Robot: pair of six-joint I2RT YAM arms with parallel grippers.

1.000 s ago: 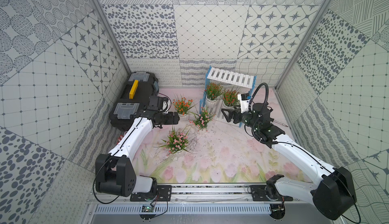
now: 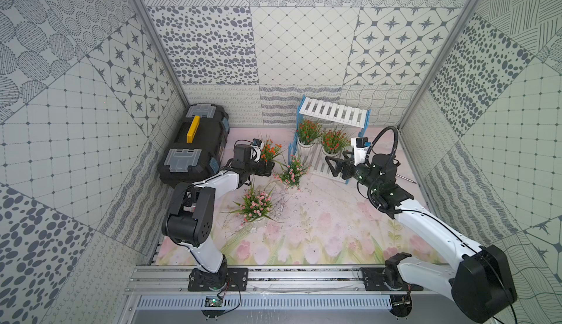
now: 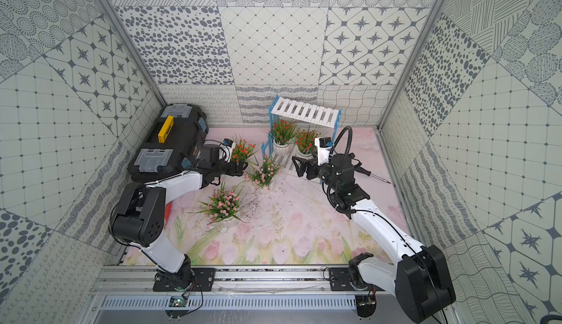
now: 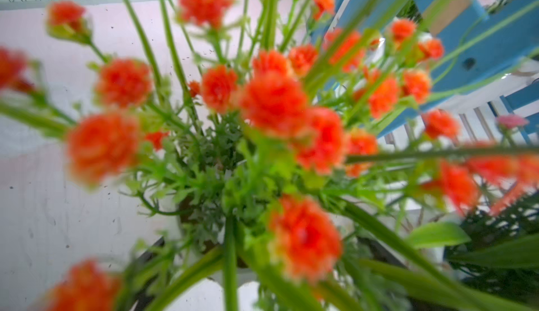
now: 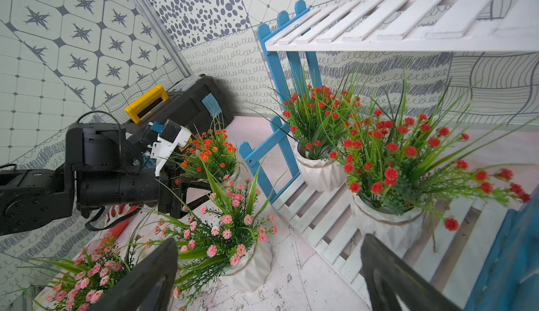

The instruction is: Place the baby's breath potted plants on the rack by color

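Two red-flowered plants in white pots, a left one [image 5: 320, 170] and a right one [image 5: 387, 221], stand on the lower shelf of the blue-and-white rack [image 2: 333, 110]. An orange-flowered plant [image 3: 243, 150] is on the table left of the rack. My left gripper [image 2: 266, 167] is open at this plant, whose blooms [image 4: 275, 103] fill the left wrist view; its fingers are mostly hidden by leaves there. Two pink-flowered plants, one near the rack [image 2: 292, 171] and one nearer the front [image 2: 255, 204], are also on the table. My open, empty right gripper hovers by the rack's front right.
A black toolbox [image 2: 196, 142] with a yellow handle sits behind the left arm. The rack's upper shelf [image 5: 381, 24] is bare where seen. The front middle of the table [image 2: 327, 230] is clear. A thin rod-like tool [image 3: 374, 176] lies at the right.
The left arm has reached right, back and down, bringing its gripper from beside the orange plant up to it. The right gripper has shifted slightly right and toward the front. The plants look unmoved.
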